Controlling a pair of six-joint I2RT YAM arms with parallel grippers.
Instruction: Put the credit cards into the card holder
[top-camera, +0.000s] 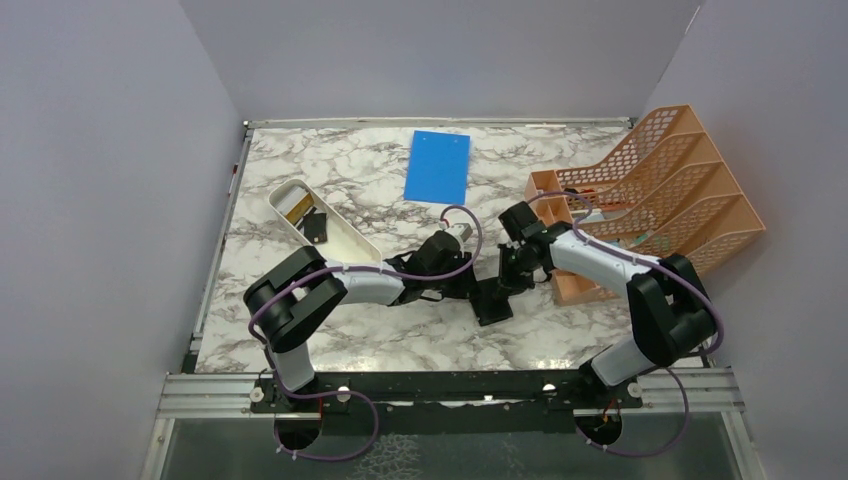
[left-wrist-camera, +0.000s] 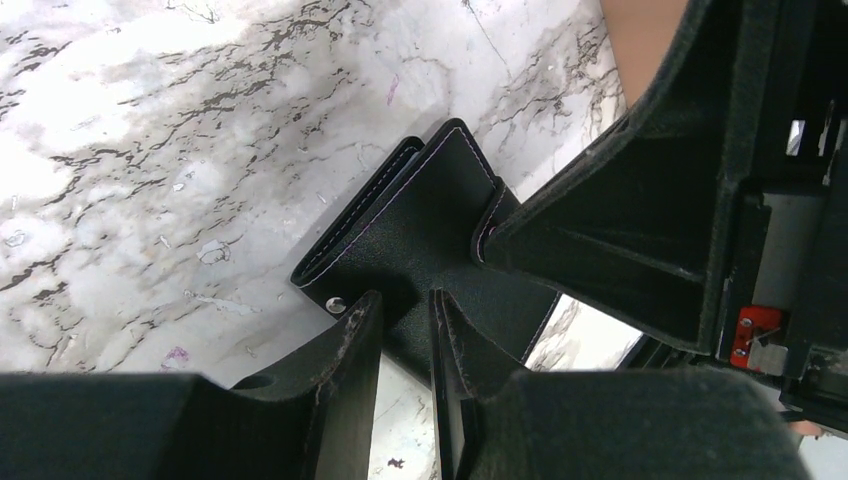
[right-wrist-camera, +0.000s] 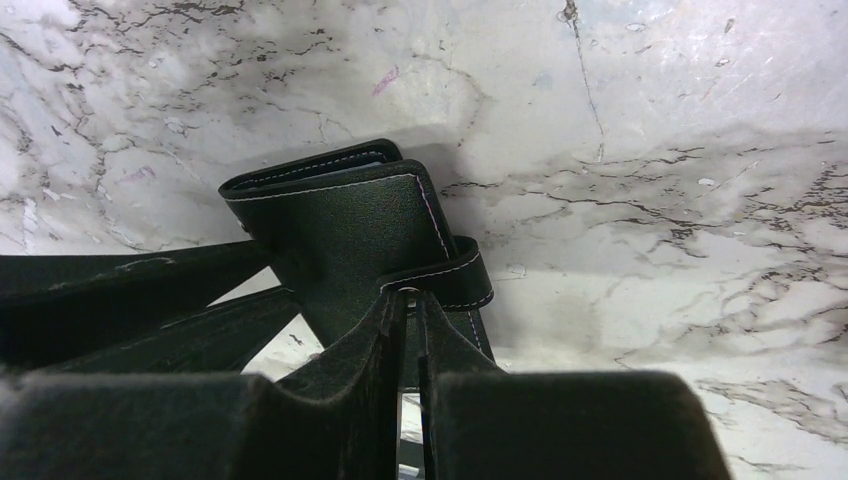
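Note:
A black card holder (top-camera: 494, 303) with white stitching and a strap lies on the marble table between the arms. In the left wrist view, my left gripper stands over the card holder (left-wrist-camera: 420, 240), its fingers a little apart with nothing held between them. The right wrist view has the strap (right-wrist-camera: 450, 277) folded over the holder's edge. My right gripper is at the strap's end, with only a narrow gap between its fingertips; whether it grips the strap is unclear. Pale edges show inside the folded holder (right-wrist-camera: 340, 210). No loose card is seen beside it.
At left a white bin (top-camera: 350, 243) holds a dark item (top-camera: 315, 227) and a yellowish one (top-camera: 299, 207). A blue sheet (top-camera: 437, 166) lies at the back. Close behind the right arm stands an orange rack (top-camera: 690, 150). The front left table is clear.

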